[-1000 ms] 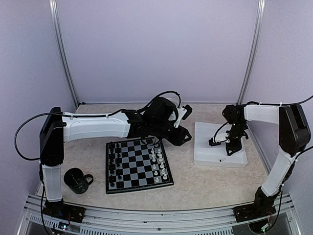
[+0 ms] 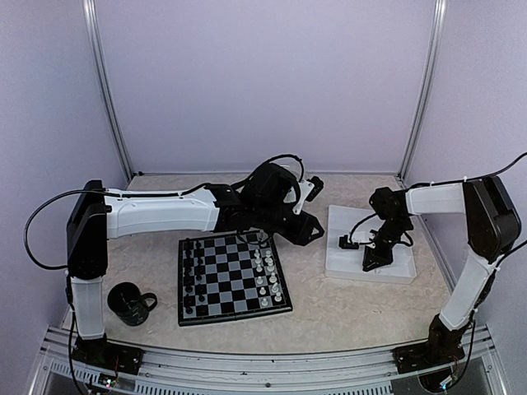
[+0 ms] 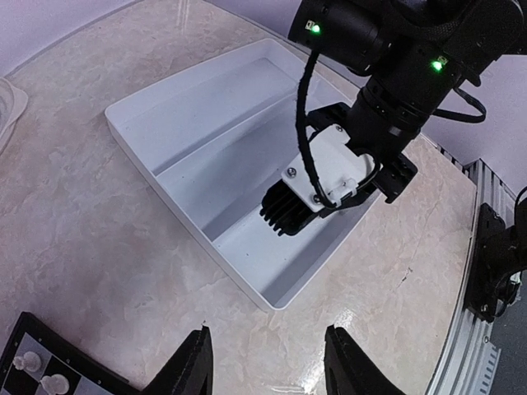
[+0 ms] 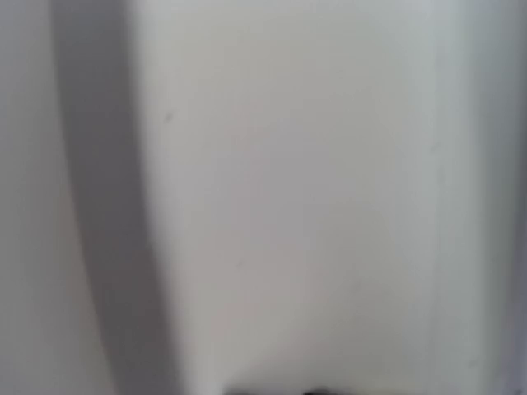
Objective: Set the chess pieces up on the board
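Observation:
The chessboard point(image 2: 235, 313) carries black pieces point(image 2: 188, 288) along its left side and white pieces point(image 2: 263, 291) along its right. Right of the board is the white tray point(image 2: 344, 265). My right gripper point(image 2: 376, 262) points down low inside the tray's near part; the left wrist view shows its dark fingers point(image 3: 288, 210) from the side. Whatever lies under them is hidden. In the right wrist view there is only a blurred pale surface, with dark fingertips at the bottom edge, a little apart. My left gripper is open and empty, in the air between board and tray.
A dark mug point(image 2: 125, 303) stands left of the board. My left arm point(image 2: 165, 214) reaches across the board's far edge. The table in front of the tray is clear, and the tray's far part looks empty.
The right gripper has moved left and nearer the front inside the tray. A small white piece that showed there earlier is now covered by it. The left arm is still.

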